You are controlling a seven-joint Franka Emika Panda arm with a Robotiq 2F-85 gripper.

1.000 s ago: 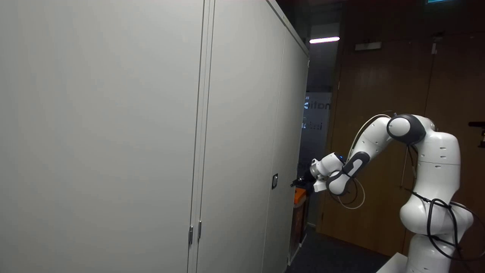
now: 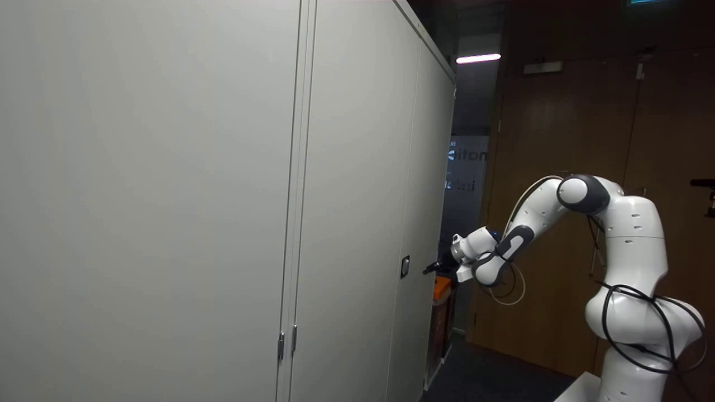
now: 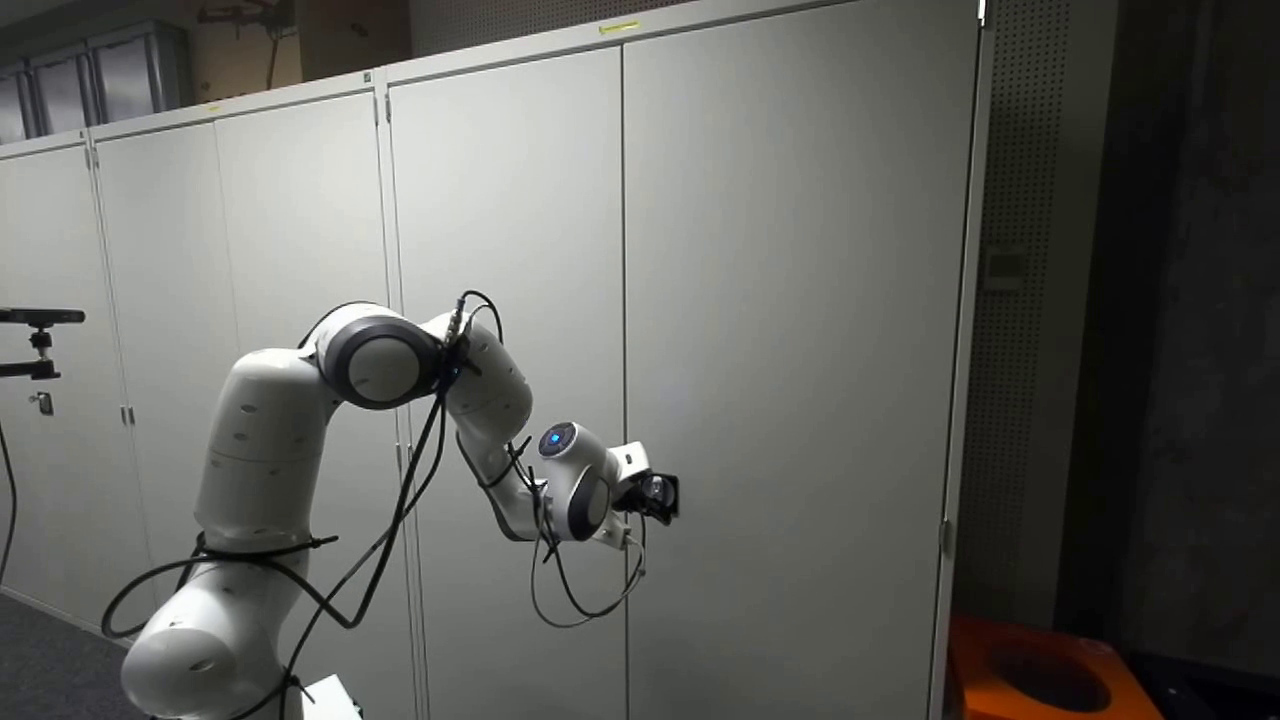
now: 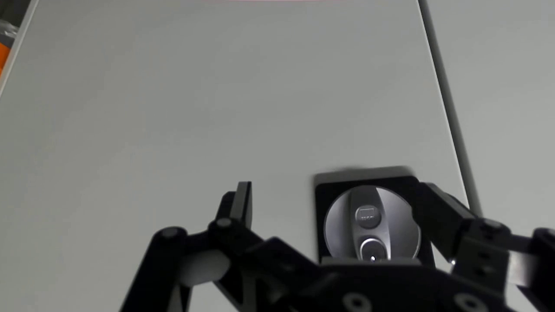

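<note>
A round silver latch [image 4: 400, 223] with a raised centre grip and keyhole sits in a black square recess on the light grey cabinet door [image 4: 208, 104]. In exterior view 1 the same latch [image 2: 405, 267] shows just left of my gripper [image 2: 429, 269], a small gap between them. My gripper stands open in the wrist view, one finger [image 4: 242, 205] left of the latch and the other overlapping the right edge of its plate. Nothing is between the fingers. The latch's lower part is hidden behind the gripper body. The cabinet doors are closed.
A vertical door seam [image 4: 450, 99] runs right of the latch. Near the cabinet's end stands an orange-topped bin [image 3: 1044, 672]. Black and white cables [image 3: 576, 600] hang from the arm. Open air lies between arm base and cabinet.
The arm has moved forward, bringing the gripper closer to the cabinet and its latch. The cabinet doors look the same.
</note>
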